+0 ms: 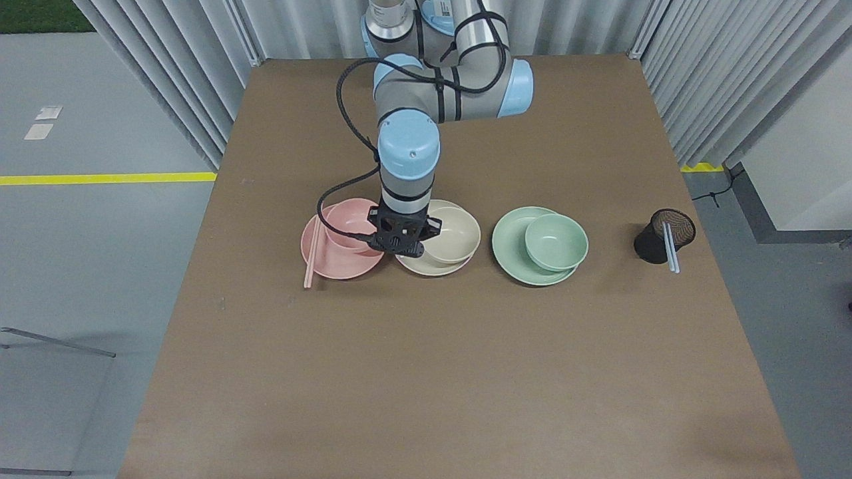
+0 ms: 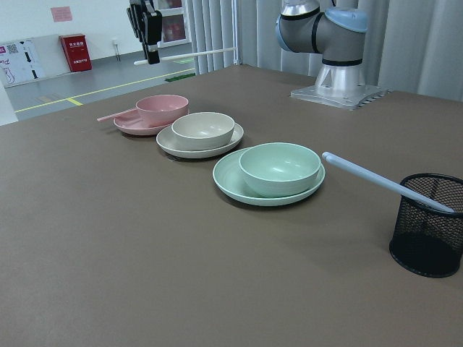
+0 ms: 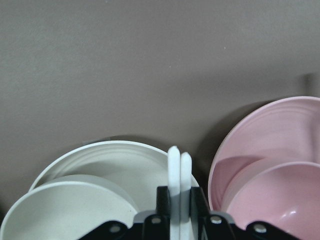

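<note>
My gripper (image 1: pixel 403 239) hangs above the white bowl (image 1: pixel 449 233) on its white plate (image 1: pixel 427 267), shut on a pair of white chopsticks (image 3: pixel 174 190), seen in the wrist view between the black fingers. To the left, a pink bowl (image 2: pixel 163 110) sits on a pink plate (image 1: pixel 343 267), with pink chopsticks (image 1: pixel 311 263) resting across the plate's edge. A green bowl (image 1: pixel 556 240) stands on a green plate (image 1: pixel 511 247) to the right.
A black mesh cup (image 2: pixel 427 246) with pale blue chopsticks (image 1: pixel 669 247) lying across it stands near the table's right edge. The front half of the table (image 1: pixel 455 375) is bare.
</note>
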